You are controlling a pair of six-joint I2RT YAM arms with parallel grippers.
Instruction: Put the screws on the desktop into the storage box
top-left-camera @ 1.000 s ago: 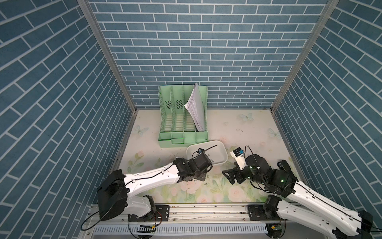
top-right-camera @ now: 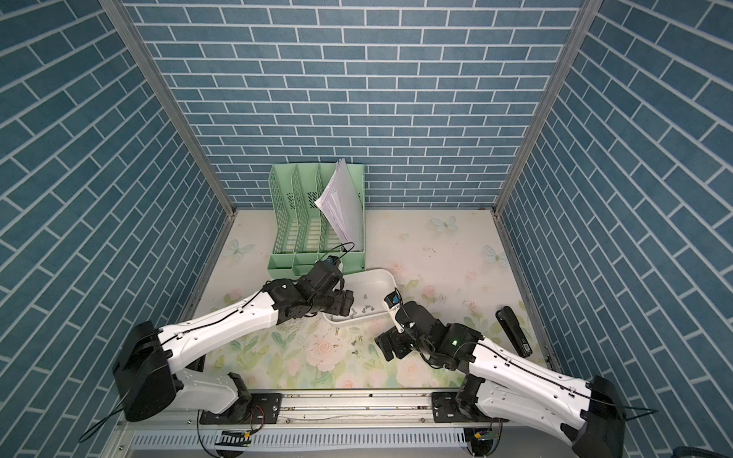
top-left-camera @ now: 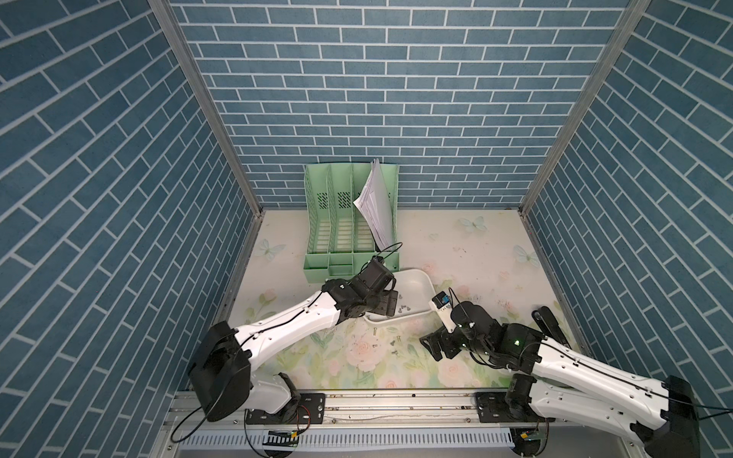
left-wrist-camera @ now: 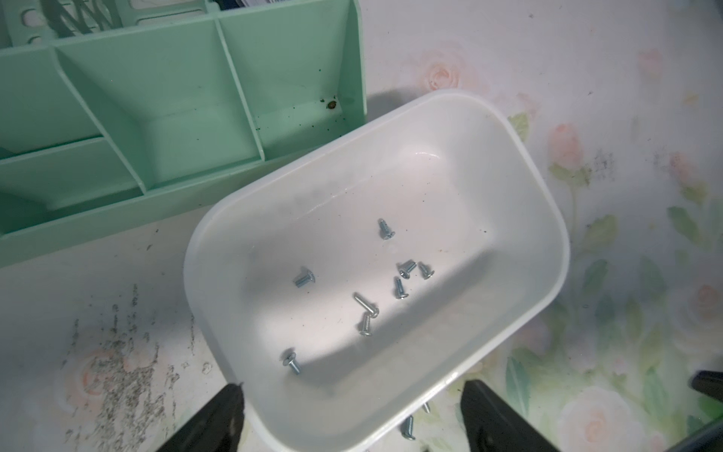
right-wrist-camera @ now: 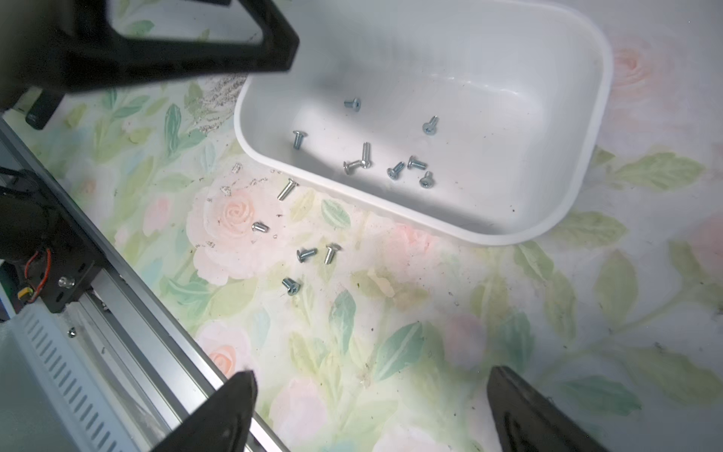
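Note:
The white storage box [left-wrist-camera: 489, 188] holds several small silver screws [left-wrist-camera: 385, 229] on its floor. More screws [right-wrist-camera: 328, 253] lie loose on the floral desktop in front of it, seen in the right wrist view. My left gripper stands open over the box, nothing between its fingers. My right gripper is open above the desktop in front and right of the box, with the loose screws ahead of it and nothing between its fingers.
A green organizer [top-left-camera: 320, 213] with papers [top-left-camera: 374, 206] stands behind the box. A black object [top-right-camera: 513, 330] lies at the right edge. The desktop's back right is clear.
My left gripper has moved up and back from the front screws to over the box. My right gripper has shifted slightly left and toward the front.

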